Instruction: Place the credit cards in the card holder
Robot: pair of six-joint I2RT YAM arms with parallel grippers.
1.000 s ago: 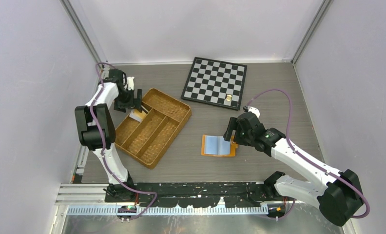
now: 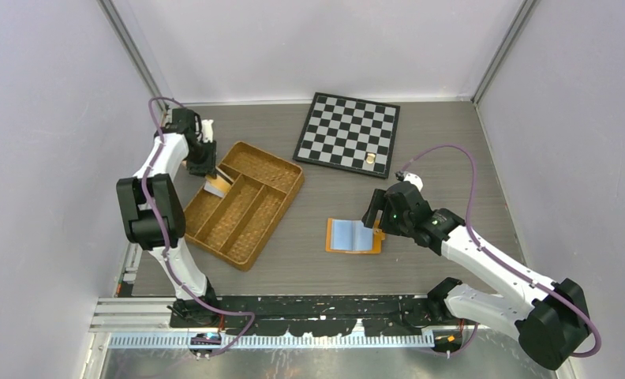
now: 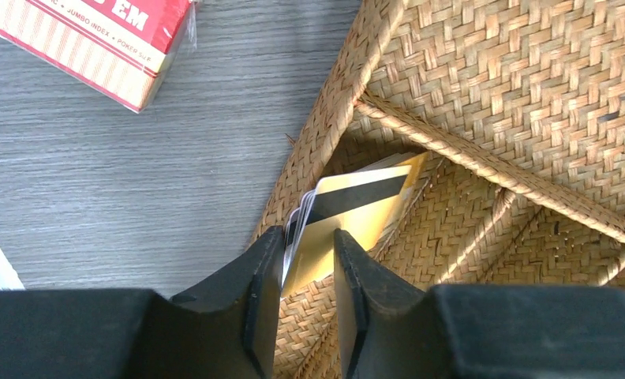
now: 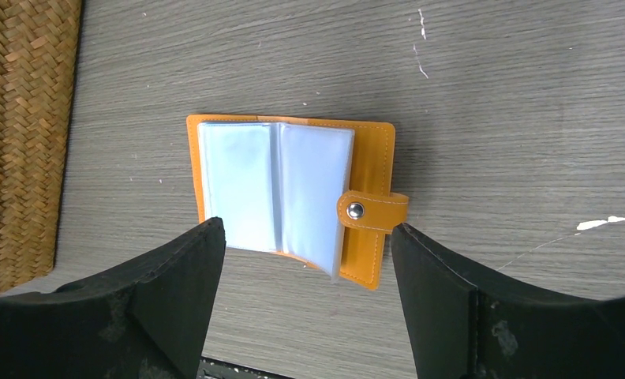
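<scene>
Several thin cards [image 3: 372, 201], the top one yellow with a dark stripe, lean as a stack in the left compartment of the woven tray [image 2: 254, 257]. Around the near end of that stack, my left gripper stands partly open, one finger [image 3: 268, 257] against the card edges and the other over the yellow face. The orange card holder [image 4: 372, 166] lies opened flat on the table, its clear sleeves facing up and its snap strap at the right. Over the holder's near side, my right gripper is open with nothing held.
A red playing-card box [image 3: 96, 47] lies outside the tray at upper left in the left wrist view. Behind the holder is a chessboard [image 2: 349, 130] with a small round object on it. Bare table separates the tray and the holder.
My left gripper's fingers have drawn closer together around the cards, and the gripper has shifted slightly left. The tray has slid a little left at its far end. The right arm has stayed nearly still.
</scene>
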